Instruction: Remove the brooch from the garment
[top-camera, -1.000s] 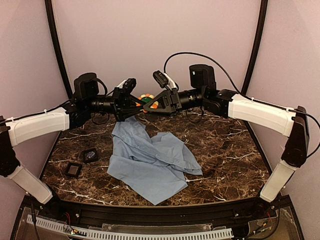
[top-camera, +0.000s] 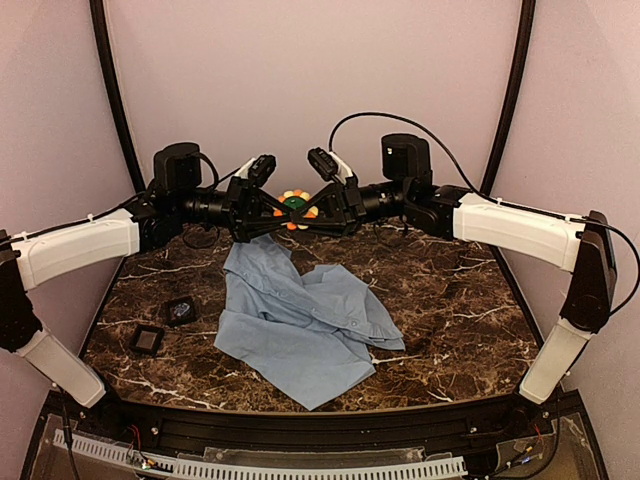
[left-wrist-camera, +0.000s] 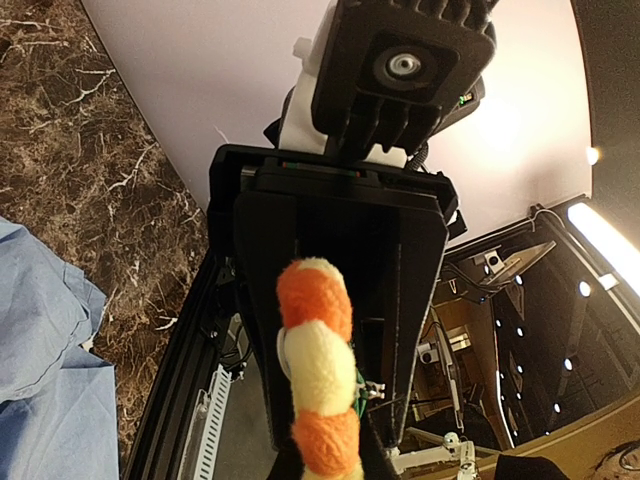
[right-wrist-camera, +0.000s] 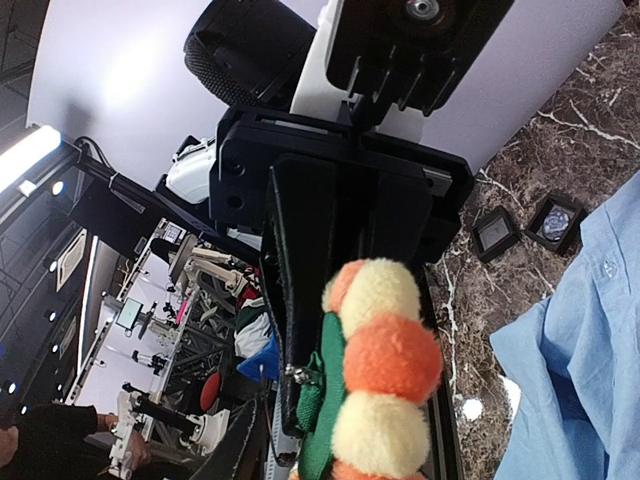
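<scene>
A flower brooch (top-camera: 298, 198) of orange and cream plush petals with a green centre is held in the air where both grippers meet, above the blue shirt (top-camera: 300, 330). My left gripper (top-camera: 280, 218) is shut on the brooch (left-wrist-camera: 320, 370); a small metal clasp shows beside the petals. My right gripper (top-camera: 318, 218) is at the brooch from the other side, its fingers around the back with the green felt and clasp (right-wrist-camera: 305, 375); whether they grip it is hidden.
Two small dark square boxes (top-camera: 180, 310) lie on the marble table (top-camera: 450, 320) left of the shirt. The table right of the shirt is clear.
Both grippers and the brooch have shifted very slightly, the right arm a little downward. The shirt has not moved.
</scene>
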